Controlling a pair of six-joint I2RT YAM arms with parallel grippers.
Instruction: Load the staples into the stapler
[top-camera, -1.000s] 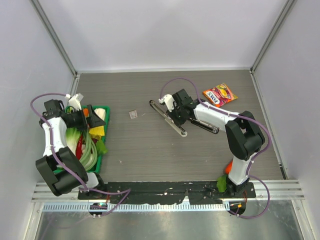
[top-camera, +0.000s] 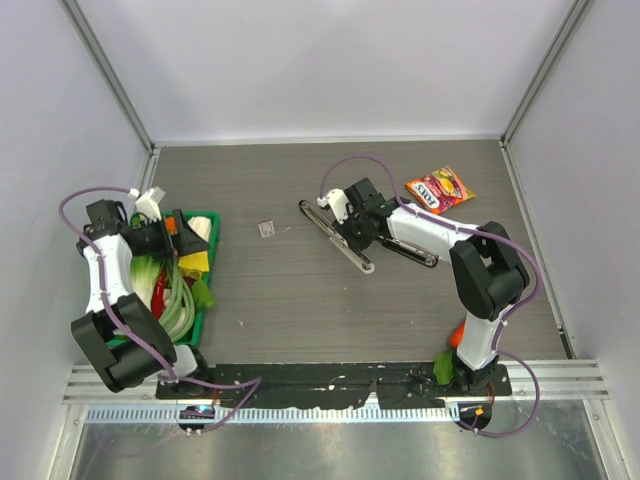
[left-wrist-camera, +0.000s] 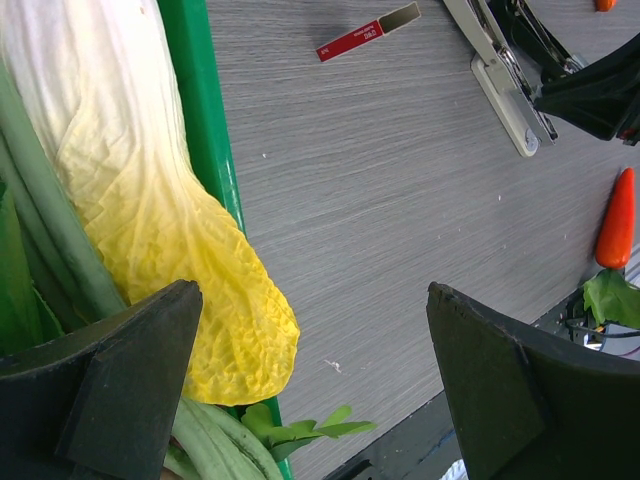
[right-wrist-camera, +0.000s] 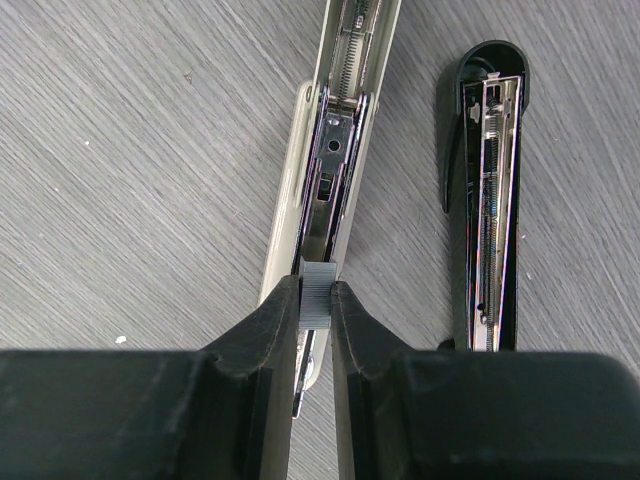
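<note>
A white stapler (top-camera: 352, 254) lies opened out on the table right of centre, its magazine channel (right-wrist-camera: 333, 160) exposed in the right wrist view. Over that channel my right gripper is shut on a short grey strip of staples (right-wrist-camera: 317, 296). The strip lines up roughly with the channel; whether it touches the metal cannot be told. Beside it lies a second, black stapler (right-wrist-camera: 489, 200), also opened. My left gripper is far off at the left, wide open and empty above the vegetable basket.
The green basket (left-wrist-camera: 208, 110) of vegetables stands at the left. A small staple box (top-camera: 266, 229) lies on bare table between basket and staplers. A chip bag (top-camera: 440, 189) is at the back right, a carrot (left-wrist-camera: 617, 220) at the front right.
</note>
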